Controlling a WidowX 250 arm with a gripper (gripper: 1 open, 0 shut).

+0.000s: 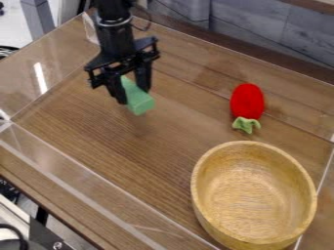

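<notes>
My black gripper (124, 73) hangs at the upper left over the wooden table, with a green object (136, 100) at its fingertips, partly behind them. Whether the fingers are closed on it is hard to tell. The green object looks tilted, its lower end pointing toward the front.
A red object with a green end (248, 105) lies at the right. A large yellow bowl (253, 225) stands at the front right. The middle and left of the table (104, 156) are clear. A wall borders the back right.
</notes>
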